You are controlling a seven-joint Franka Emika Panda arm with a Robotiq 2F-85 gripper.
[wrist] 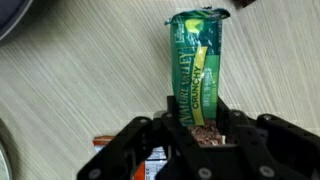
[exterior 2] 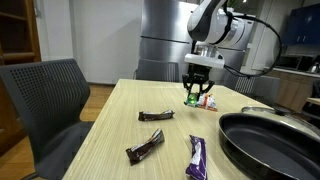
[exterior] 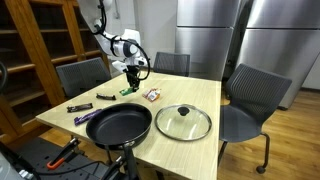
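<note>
A green granola bar wrapper (wrist: 196,65) with a yellow panel reading "Crunchy" fills the upper middle of the wrist view. My gripper is shut on its near end, and the rest sticks out beyond the fingers. In exterior view 2 the green bar (exterior 2: 192,99) hangs below the gripper (exterior 2: 190,84), just over the light wooden table (exterior 2: 120,127). From exterior view 1, the gripper (exterior: 133,83) appears beyond the black pan with the bar (exterior: 126,92) under it.
A black pan (exterior: 119,125) and a round lid (exterior: 183,122) occupy the front of the table. Dark bars (exterior: 80,107) and a purple packet (exterior: 86,117) lie left. An orange-white packet (exterior: 152,94) sits right of the gripper. The far right table is clear.
</note>
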